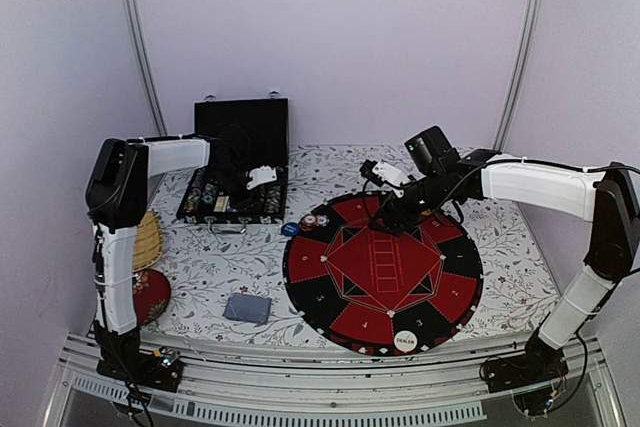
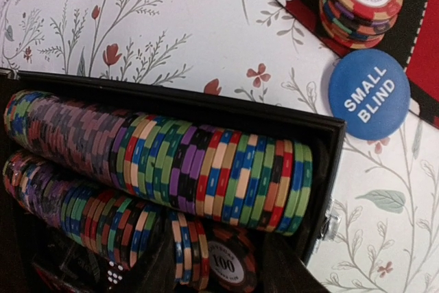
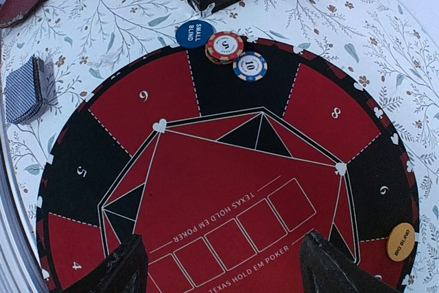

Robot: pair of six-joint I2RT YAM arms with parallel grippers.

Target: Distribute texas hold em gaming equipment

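In the top view an open chip case (image 1: 240, 115) stands back left; my left gripper is down at its chip rows (image 2: 151, 149), fingers part open around a short group of chips and a 100 chip (image 2: 225, 265); whether they touch is unclear. My right gripper hangs open over the round poker mat (image 3: 226, 217), nothing visible between its fingers. A small blind button (image 2: 370, 94), red 5 chips (image 3: 225, 44) and a 10 chip (image 3: 250, 66) lie at the mat's edge; big blind (image 3: 401, 241) and dealer (image 1: 405, 341) buttons lie on it.
A card deck (image 3: 24, 90) lies left of the mat. A wicker tray (image 1: 143, 242) and red round cushion-like object (image 1: 145, 297) sit at left. The mat's middle is clear.
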